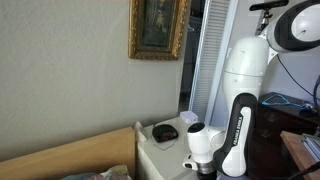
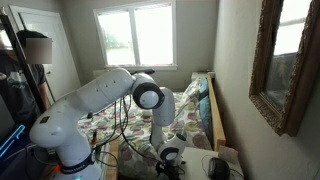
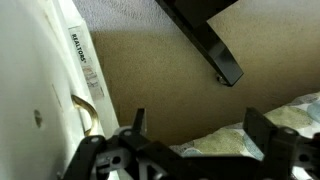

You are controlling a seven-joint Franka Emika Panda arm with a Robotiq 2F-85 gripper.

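My gripper stands open in the wrist view, its two dark fingers wide apart with brownish floor [image 3: 180,85] and patterned bedding showing between them. Ahead of it, a black bar-shaped object [image 3: 208,42] reaches in from the top edge; what it belongs to cannot be made out. A white furniture face [image 3: 45,90] fills the left side, with a tan loop [image 3: 86,115] on it and a strip marked "REALTORS" [image 3: 84,52] along its edge. Exterior view 1 shows the wrist low beside the white cabinet, the fingers hard to see there.
Patterned bedding [image 3: 225,140] lies close to the right finger. On the white cabinet top [image 1: 172,155] rests a dark round item [image 1: 165,132]. A bed [image 2: 190,100] stands beyond the arm, and a framed picture [image 1: 158,28] hangs on the wall.
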